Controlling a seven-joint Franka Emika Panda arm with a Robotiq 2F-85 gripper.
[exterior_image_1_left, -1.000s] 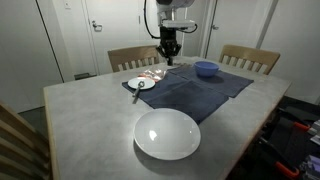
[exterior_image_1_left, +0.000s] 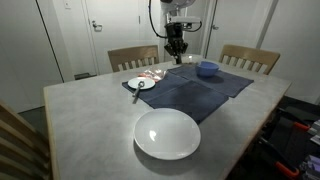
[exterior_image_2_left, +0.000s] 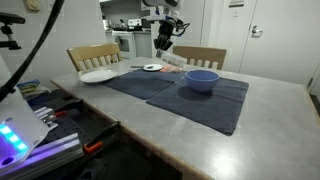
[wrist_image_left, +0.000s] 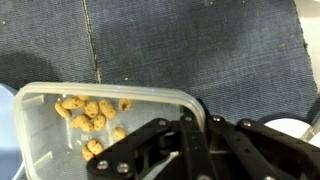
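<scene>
My gripper is shut on the rim of a clear plastic container (wrist_image_left: 150, 95). Several small tan pieces (wrist_image_left: 98, 112) lie inside it, gathered toward its left end. In exterior view 1 the gripper (exterior_image_1_left: 178, 48) is at the far end of the table, with the container (exterior_image_1_left: 187, 63) below it and above the dark cloth. Close to the container's right is a blue bowl (exterior_image_1_left: 208, 69). From exterior view 2 the container (exterior_image_2_left: 172, 61) appears held up just behind and left of the blue bowl (exterior_image_2_left: 202, 80); the bowl's inside is mostly hidden.
Dark cloths (exterior_image_1_left: 190, 97) cover part of the table. A small white plate (exterior_image_1_left: 143, 84) with a utensil (exterior_image_1_left: 137, 94) and a large white plate (exterior_image_1_left: 167, 134) stand on the left and near side. Chairs (exterior_image_1_left: 236, 58) ring the table.
My gripper has moved to the right with the container, toward the side where the blue bowl stands. The bowl and plates have stayed in place.
</scene>
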